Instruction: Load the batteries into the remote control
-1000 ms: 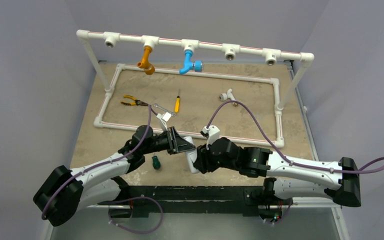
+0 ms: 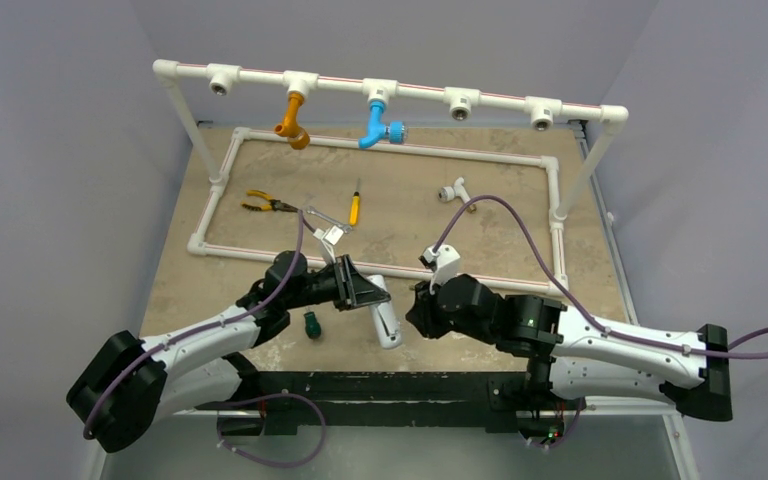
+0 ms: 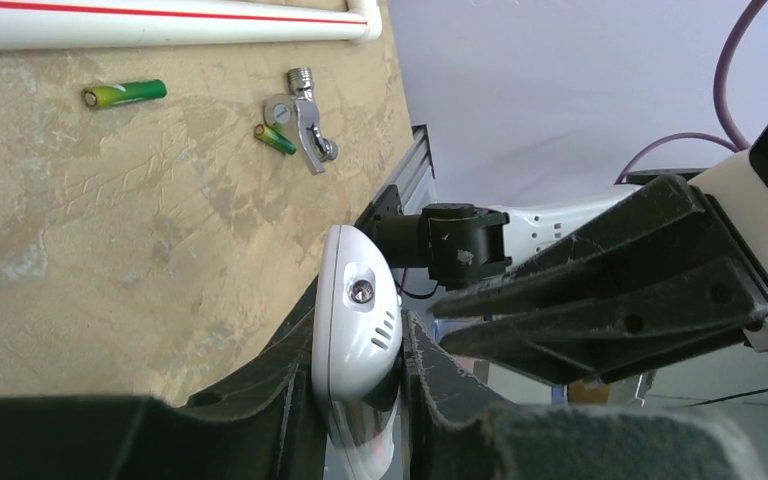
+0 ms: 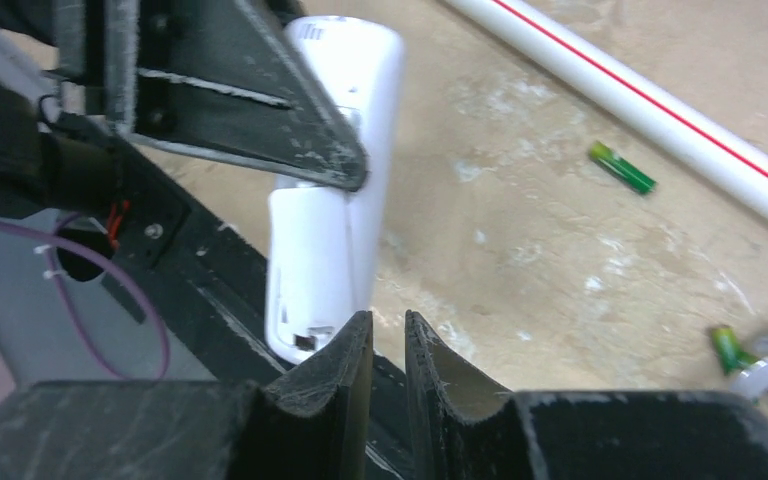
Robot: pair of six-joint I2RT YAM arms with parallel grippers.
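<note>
My left gripper [image 2: 365, 292] is shut on the white remote control [image 2: 387, 322], which hangs over the board's front part; in the right wrist view the remote [image 4: 310, 260] shows a panel at its lower end. My right gripper [image 2: 415, 312] is just right of the remote, apart from it; in its wrist view the fingertips [image 4: 358, 335] are close together, and whether anything is between them I cannot tell. Two green batteries [image 3: 125, 92] [image 3: 274, 138] lie loose on the board.
A metal fitting [image 3: 305, 125] lies beside one battery. A green screwdriver [image 2: 312, 323] is left of the remote. The white pipe frame [image 2: 260, 254] runs behind, with pliers [image 2: 265, 204] inside it.
My right gripper has drawn back to the right, away from the remote, uncovering more of it. My left gripper and the remote have stayed in place.
</note>
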